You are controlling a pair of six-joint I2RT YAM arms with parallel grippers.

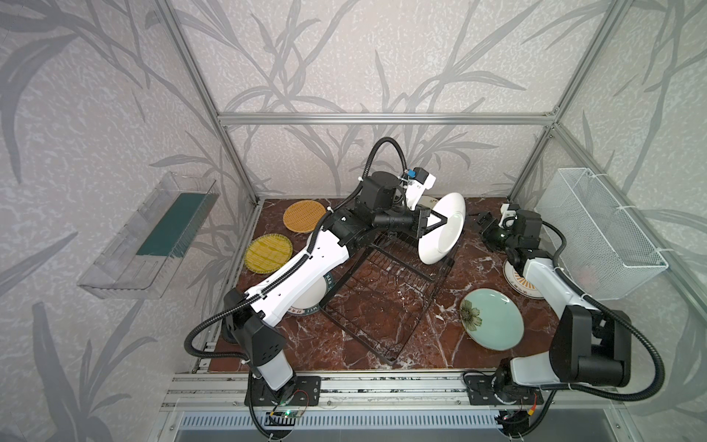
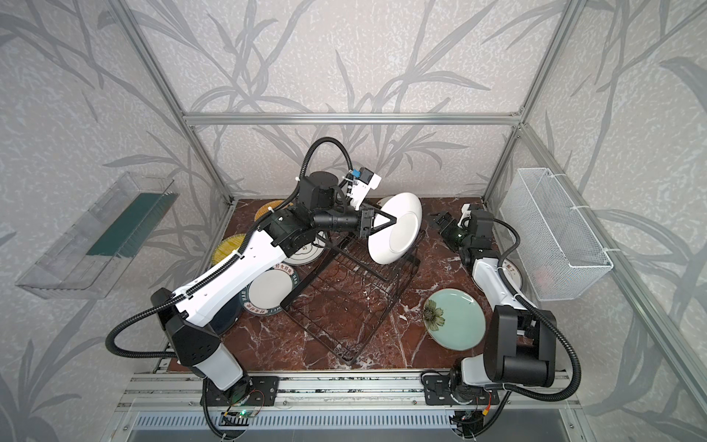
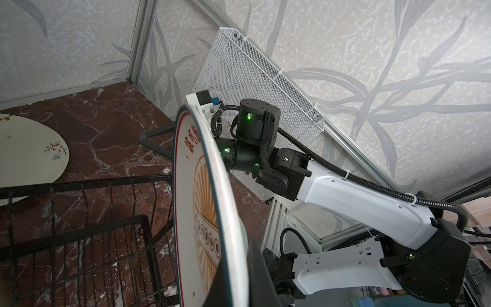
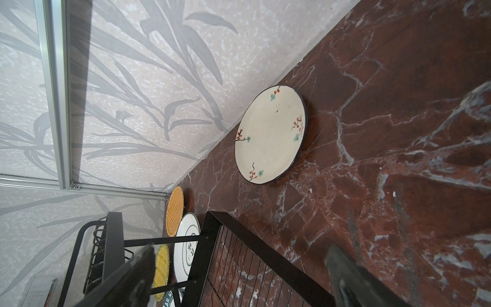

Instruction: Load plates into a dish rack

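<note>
My left gripper (image 1: 434, 219) is shut on the rim of an upright white plate (image 2: 397, 235), held over the back right of the black dish rack (image 1: 383, 339). In the left wrist view this plate (image 3: 194, 194) shows a red mark and orange fan pattern, with rack bars below to its left. My right gripper (image 2: 440, 221) hangs open and empty right of the rack; in the right wrist view it faces a cream floral plate (image 4: 270, 133) lying at the back of the counter.
Several plates lie around the rack: orange (image 1: 303, 216), yellow (image 1: 268, 253), pale green (image 1: 492, 320), a lettered one (image 2: 269, 291) and a patterned one (image 1: 523, 286). A white mesh basket (image 1: 604, 235) is at right, a clear shelf (image 1: 147, 235) at left.
</note>
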